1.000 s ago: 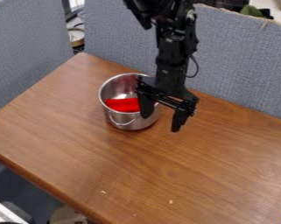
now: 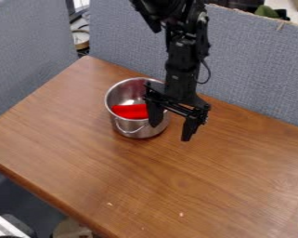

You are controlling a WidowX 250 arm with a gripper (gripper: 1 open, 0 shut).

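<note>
A steel pot (image 2: 122, 124) with a wire handle stands on the wooden table, and a red object (image 2: 131, 112) lies inside it. My black gripper (image 2: 171, 127) hangs over the pot's right side, its fingers spread wide, one toward the pot's interior or rim and the other outside to the right. Whether anything touches the near finger is hard to tell.
The wooden table (image 2: 138, 186) is clear in front and to the right. Grey padded walls (image 2: 251, 74) border it at the back and left.
</note>
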